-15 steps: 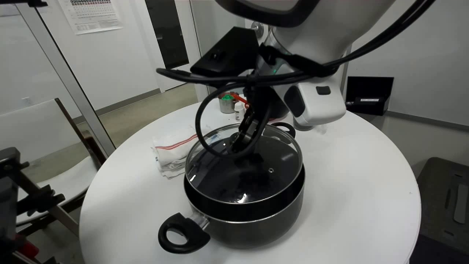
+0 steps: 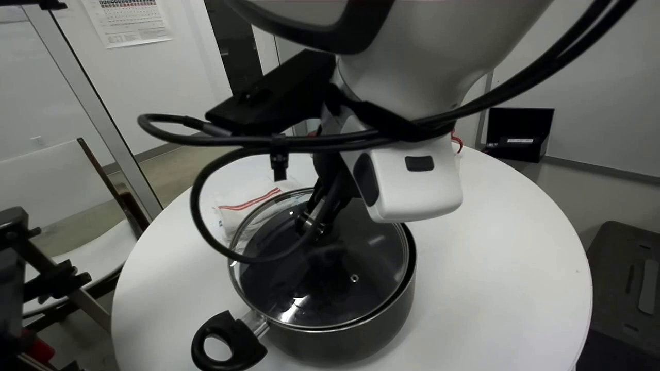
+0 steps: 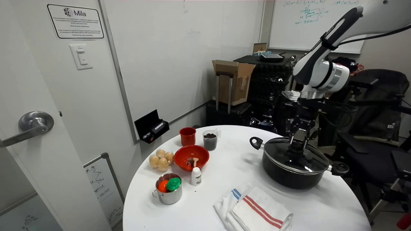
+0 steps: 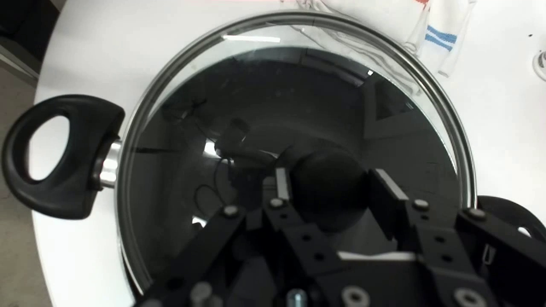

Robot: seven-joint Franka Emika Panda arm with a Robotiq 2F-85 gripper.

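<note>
A glass lid with a steel rim [image 2: 377,253] rests on the black two-handled pot [image 2: 352,346]. In exterior view 1 the lid sits shifted to the left, and a dark strip of the pot's opening shows along its right side. My gripper [image 3: 299,141] points down over the lid, shut on its black knob [image 4: 327,186], with one finger on either side. Through the glass the pot looks dark; no contents can be made out. One pot handle [image 4: 61,158] sticks out left in the wrist view, toward the table's edge.
A folded striped towel [image 3: 256,209] lies close beside the pot. Farther along the table stand a red bowl [image 3: 200,152], a red cup [image 3: 188,136], a steel pot with toy vegetables [image 3: 169,196], a white bottle [image 3: 196,177] and eggs [image 3: 161,159]. Table right of the pot is bare in exterior view 1.
My gripper has moved down and left in exterior view 1, the lid with it. The lid was raised above the rim before.
</note>
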